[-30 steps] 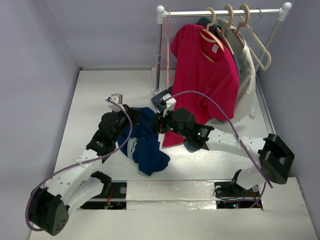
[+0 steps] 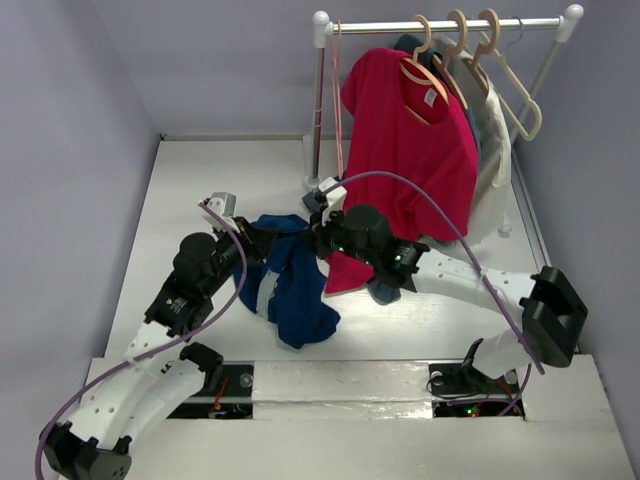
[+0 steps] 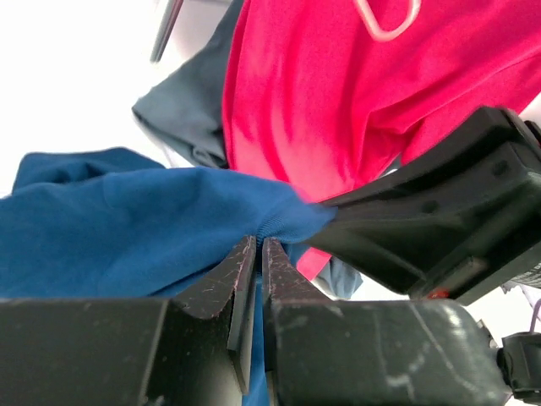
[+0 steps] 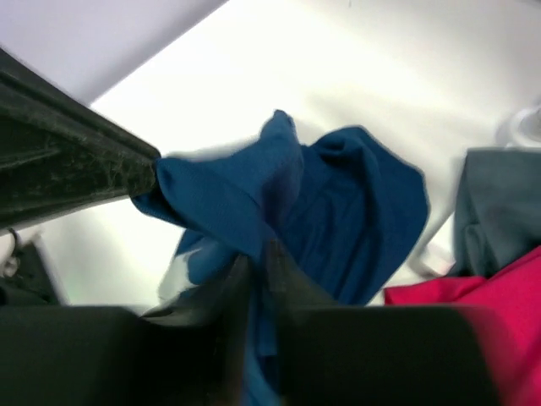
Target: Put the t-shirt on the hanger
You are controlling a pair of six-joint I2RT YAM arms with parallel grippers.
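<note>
The crumpled navy T-shirt [image 2: 300, 300] lies on the white table below both grippers, which face each other with a fold of it lifted between them. My left gripper is shut, with navy cloth at its fingertips; whether it pinches it is unclear. My right gripper [image 2: 312, 234] reaches in from the right; in its own blurred wrist view its fingers are over the navy cloth, their opening unclear. Several hangers [image 2: 424, 75] with garments hang on the rack.
The rack's rail [image 2: 370, 29] stands at the back, with a red shirt [image 2: 400, 170] draped down to the table and grey clothes beside it. Bare table [image 2: 180, 170] lies at the back left. Walls bound both sides.
Both grippers have shifted slightly at the navy shirt, the left one downward and leftward from a second ago; a fold of cloth now spans between them. The rack is unchanged.
</note>
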